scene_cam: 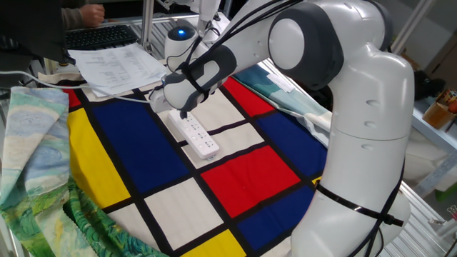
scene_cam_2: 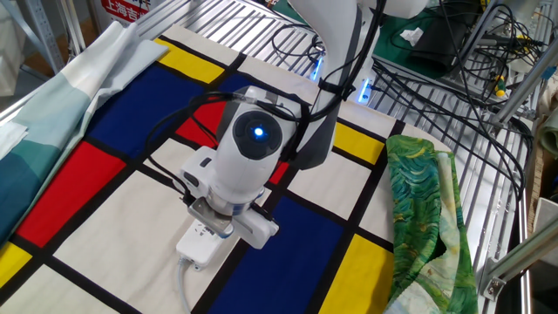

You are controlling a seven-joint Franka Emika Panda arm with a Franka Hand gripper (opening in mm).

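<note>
A white power strip [scene_cam: 193, 134] with several sockets lies on the cloth printed in coloured blocks [scene_cam: 173, 210]. Its grey-white cable runs out from the end nearest the hand. My gripper [scene_cam: 183, 114] points down over that end in exterior view 1, with a dark fingertip close to the strip. From the other side, in exterior view 2, the hand covers most of the power strip [scene_cam_2: 200, 247], leaving its cable end in sight. The fingers are mostly hidden, so their opening and any contact with the strip cannot be made out.
Printed papers [scene_cam: 118, 69] lie behind the strip, near a keyboard [scene_cam: 103, 36]. A green patterned cloth [scene_cam_2: 422, 222] and a teal cloth [scene_cam_2: 65, 126] lie along opposite sides. Open patterned cloth surrounds the strip.
</note>
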